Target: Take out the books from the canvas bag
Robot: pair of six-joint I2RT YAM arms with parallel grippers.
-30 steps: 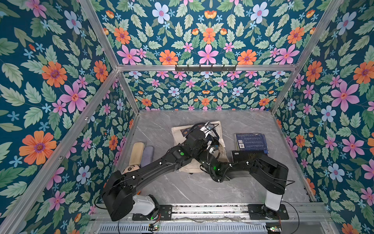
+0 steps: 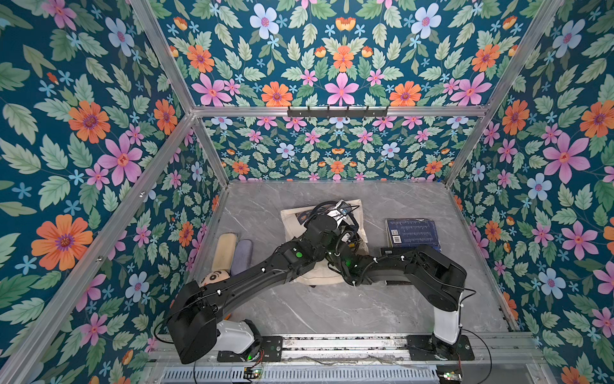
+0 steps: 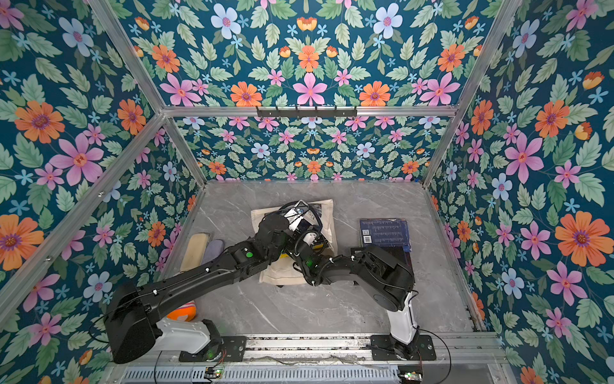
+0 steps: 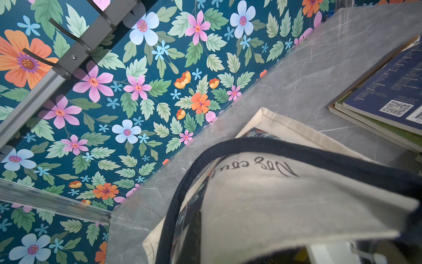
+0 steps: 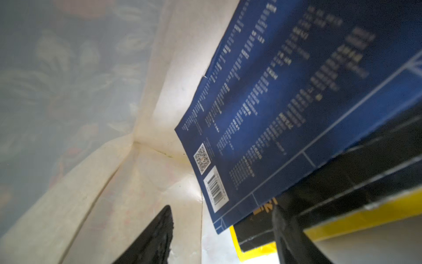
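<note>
A canvas bag (image 2: 290, 225) lies at the middle of the table under both grippers. In the left wrist view its upper cloth (image 4: 281, 198) and dark strap stand raised; my left gripper's fingertips are hidden there, and their state is unclear. My right gripper is inside the bag, its fingers part open beside the lower corner of a blue book (image 5: 281, 110). A black book with yellow edging (image 5: 351, 184) lies behind the blue one. I cannot see anything held between the right fingers.
A pile of books (image 2: 409, 230) lies right of the bag. Beige and lavender rolls (image 2: 224, 252) and a round plush item are at the left. Bare table (image 2: 345, 310) shows in front.
My right arm has moved forward and slightly left, further into the bag, over the last second. The left arm has shifted little.
</note>
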